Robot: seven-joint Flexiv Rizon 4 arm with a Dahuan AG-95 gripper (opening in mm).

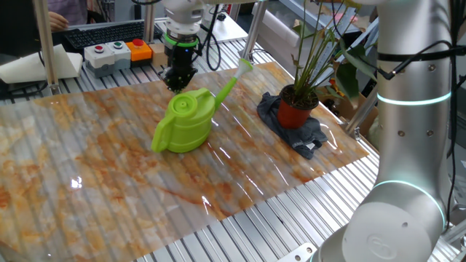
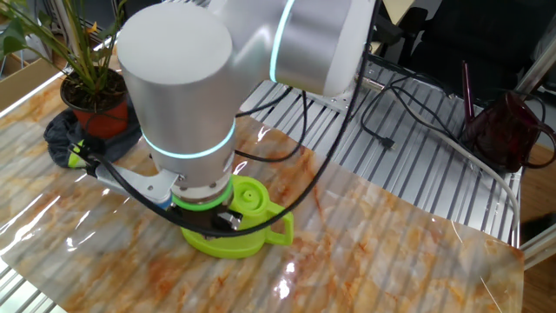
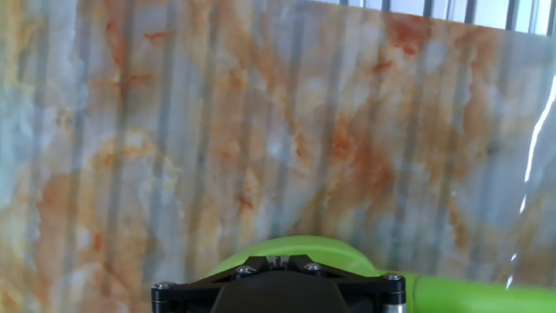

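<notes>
A light-green watering can (image 1: 188,124) stands upright on the marbled sheet, its spout pointing to the back right in exterior view 1. My gripper (image 1: 176,89) is low at the can's far side, close against it, with the fingertips partly hidden behind the body. In exterior view 2 the can (image 2: 249,196) shows its lid and handle beside the wrist. The wrist view has the gripper at the bottom edge, its fingers meeting in the middle, shut with nothing visible between them. Beneath it, the can (image 3: 304,246) is partly covered.
A potted plant (image 1: 295,113) sits on a dark cloth (image 1: 309,138) right of the can. A control box with buttons (image 1: 109,58) lies beyond the sheet's back edge. A dark red jug (image 2: 504,130) stands off to the side. The sheet's left and front are clear.
</notes>
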